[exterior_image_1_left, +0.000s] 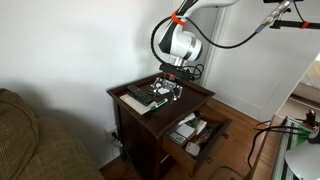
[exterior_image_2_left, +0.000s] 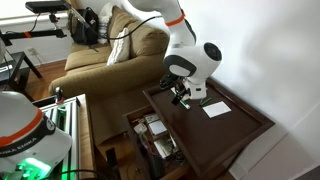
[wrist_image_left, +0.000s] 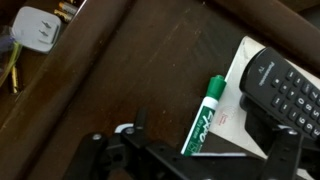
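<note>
A green-and-white marker (wrist_image_left: 203, 117) lies on the dark cabinet top (wrist_image_left: 140, 75). In the wrist view it sits between the spread fingers of my gripper, its cap end pointing away from the gripper's body. The gripper is open and holds nothing. Its lower part covers the marker's near end. From exterior view 1 my gripper (exterior_image_1_left: 168, 90) is seen low over the cabinet top, and exterior view 2 shows the gripper (exterior_image_2_left: 180, 97) near the wall-side sheet. Height above the marker cannot be judged exactly.
Beside the marker lie a white sheet (wrist_image_left: 233, 122) and a black keypad device (wrist_image_left: 285, 88). An open drawer (exterior_image_1_left: 190, 132) below the cabinet top holds several items, among them a white plug (wrist_image_left: 36, 29). The cabinet's right side (exterior_image_1_left: 195, 95) looks clear.
</note>
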